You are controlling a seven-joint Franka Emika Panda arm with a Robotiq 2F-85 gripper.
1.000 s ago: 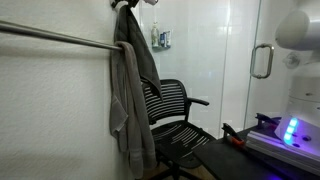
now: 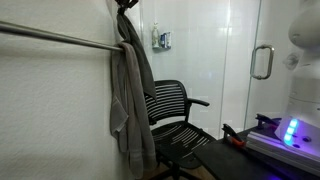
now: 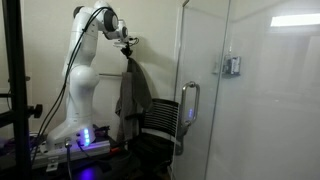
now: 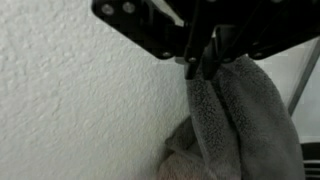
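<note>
High against the wall, my gripper (image 2: 125,5) is at the upper end of a dark grey towel (image 2: 137,50). In the wrist view the fuzzy towel (image 4: 238,115) narrows upward to the closely set fingertips of the gripper. Whether the fingers still pinch the cloth or have loosened around it cannot be made out. The second exterior view has the gripper (image 3: 127,47) near the wall, with the towel (image 3: 138,75) hanging below it. Lower down, a browner grey cloth (image 2: 130,110) hangs beside the wall rail.
A metal rail (image 2: 60,38) runs along the white wall. A black chair (image 2: 172,105) stands below the cloth, and a dark table (image 2: 235,160) is in front. Glass panels with a door handle (image 2: 262,62) and bottles (image 2: 161,40) lie to the right.
The gripper has shifted slightly at the top of the view. The upper towel now hangs narrower and closer to the wall. The chair and lower cloth look unchanged.
</note>
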